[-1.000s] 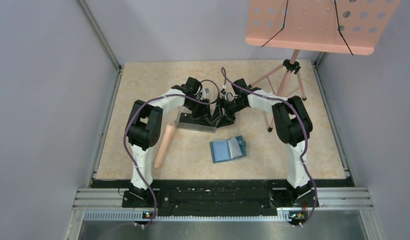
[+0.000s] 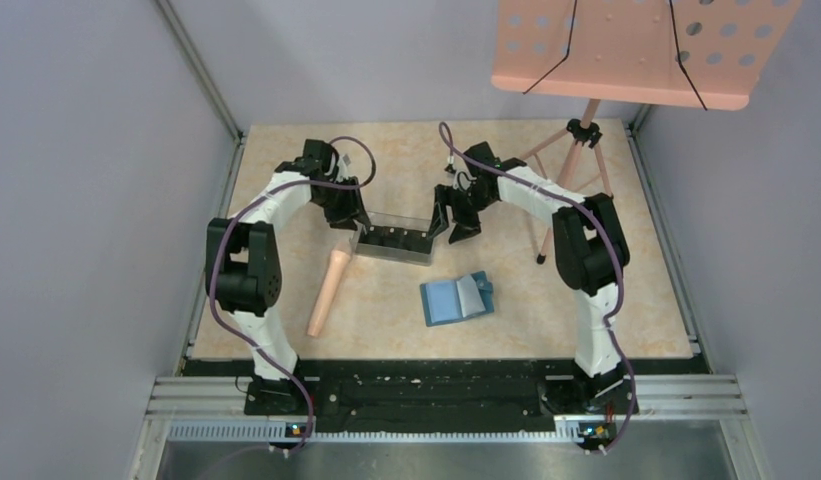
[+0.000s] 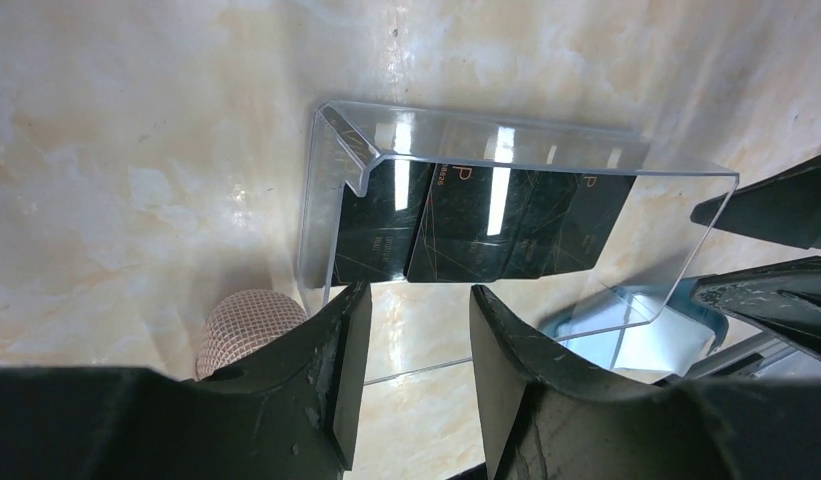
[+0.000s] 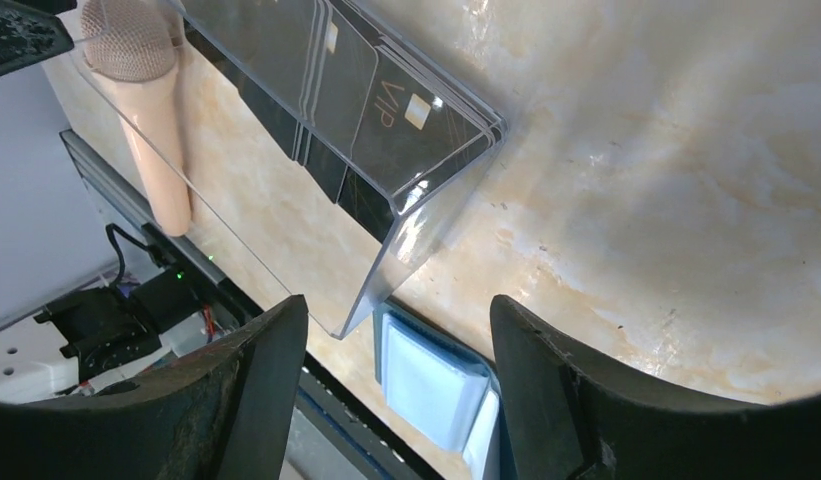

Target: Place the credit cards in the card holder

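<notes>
The clear card holder (image 2: 391,256) lies near the middle of the table. Several black cards rest in a row within it, some overlapping; in the right wrist view one card (image 4: 396,105) shows the letters VIP. My left gripper is open over the holder's left part, nothing between its fingers. At the holder's right end is my right gripper, its fingers apart and no card between them. The clear end wall reaches into the right wrist view between the fingertips, but whether they touch it I cannot tell.
A pink microphone (image 2: 329,290) lies just left of the holder. In front and to the right is a blue case (image 2: 441,303) with a pale flap. A pink tripod stand (image 2: 573,155) occupies the back right. The back-middle table is clear.
The left gripper has moved leftward along the holder, from its right end to its left end, uncovering the cards. The right gripper has shifted slightly to the right. The holder has stayed in place.
</notes>
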